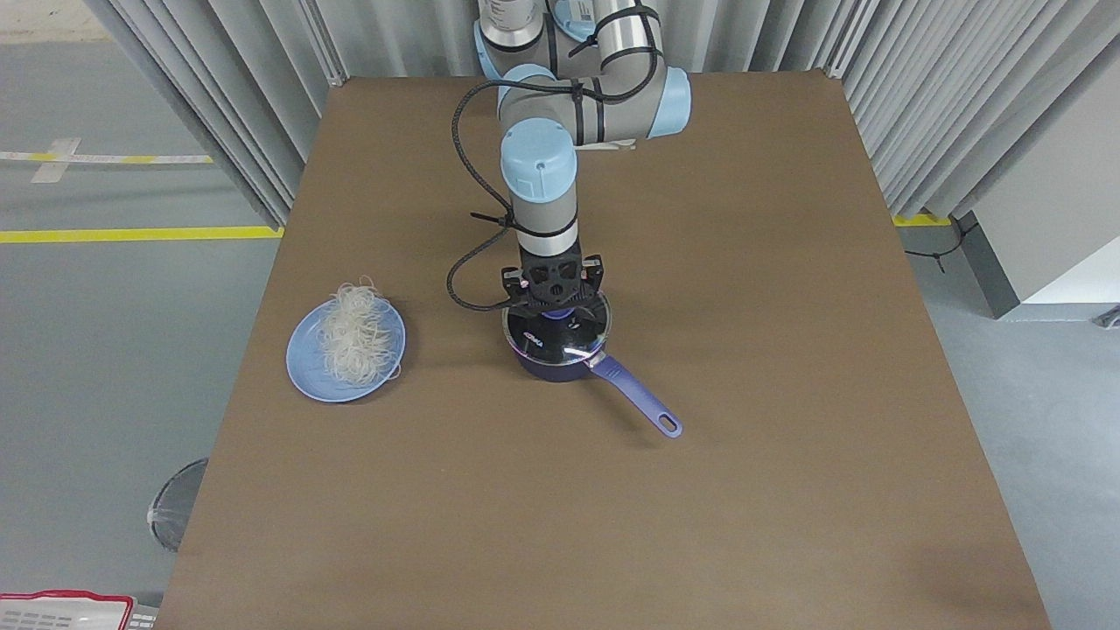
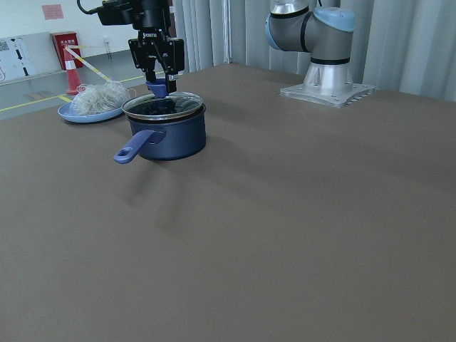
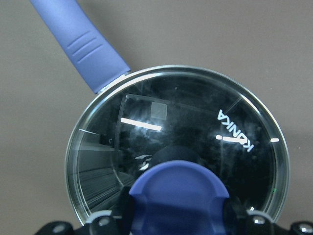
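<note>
A blue saucepan [image 2: 178, 142] with a glass lid [image 1: 550, 338] sits on the table, its handle [image 1: 636, 393] pointing front-right in the front view. My gripper is down over the lid, shut on the blue lid knob [image 3: 178, 191], which fills the space between its fingers in the wrist view. The lid is held just above the pan, as the left view shows.
A blue plate [image 1: 307, 362] holding white noodles [image 1: 354, 336] lies left of the pan in the front view. The brown tabletop [image 1: 756, 441] is otherwise clear.
</note>
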